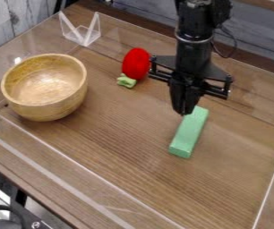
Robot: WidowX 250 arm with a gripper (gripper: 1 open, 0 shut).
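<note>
My gripper [189, 98] hangs over the wooden table, just above and behind a flat green bar [187, 132], apart from it. The bar lies lengthwise on the table right of centre. I cannot tell how far open the fingers are; nothing is visible held in them.
A tan bowl [44, 92] sits at the left. A red object [134, 63] and a small pale green piece [126, 80] lie at the back centre. A clear rack [82, 29] stands at the back left. The front of the table [127, 188] is clear.
</note>
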